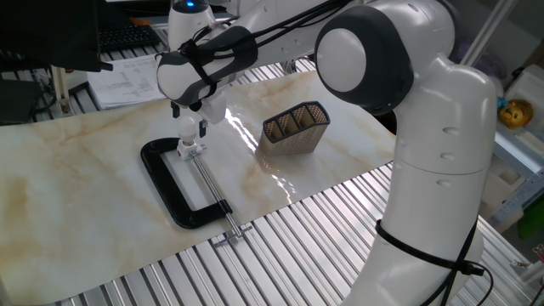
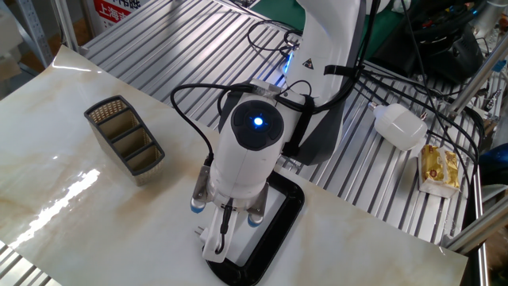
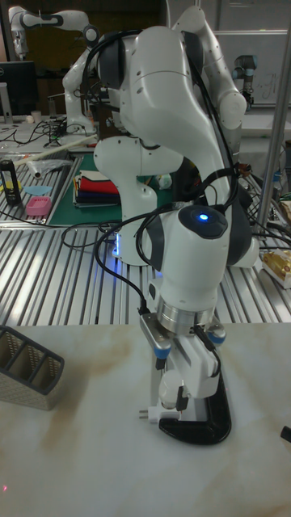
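A black C-clamp (image 1: pixel 167 185) with a steel screw lies flat on the marbled sheet. At its far end, by the head of the screw, stands a small white bulb-like piece (image 1: pixel 187 129) on a white plug base (image 1: pixel 192 150). My gripper (image 1: pixel 189 120) points down over it, with dark fingertips (image 1: pixel 202 128) apart on either side of the round part. Whether they touch it is unclear. In exterior view 3, the plug's prongs (image 3: pixel 144 414) stick out left beside the clamp (image 3: pixel 200 429). Exterior view 2 has the arm covering the bulb and part of the clamp.
A grey-brown perforated organiser (image 1: pixel 295 132) with open compartments stands upright, apart from the gripper. Ribbed metal table (image 1: pixel 280 255) borders the sheet (image 1: pixel 76 204). The sheet's left part, in exterior view 1, is clear. A white bulb (image 2: pixel 399 127) and a gold box (image 2: pixel 439 171) lie off the sheet.
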